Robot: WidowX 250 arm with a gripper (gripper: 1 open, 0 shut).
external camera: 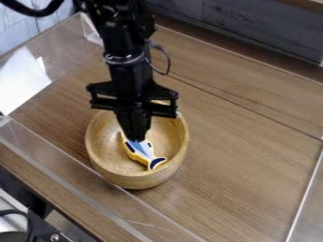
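Note:
A wooden bowl [104,153] rests on the table near its left front. Inside lies a small yellow, white and blue object [144,153], perhaps a toy. My black gripper [134,134] hangs over the bowl, its shut tip just above the toy's upper end, with nothing visible between the fingers.
The wooden table [240,142] is clear to the right and behind the bowl. A dark backboard [252,33] runs along the back. Clear edging strips line the near-left and right sides.

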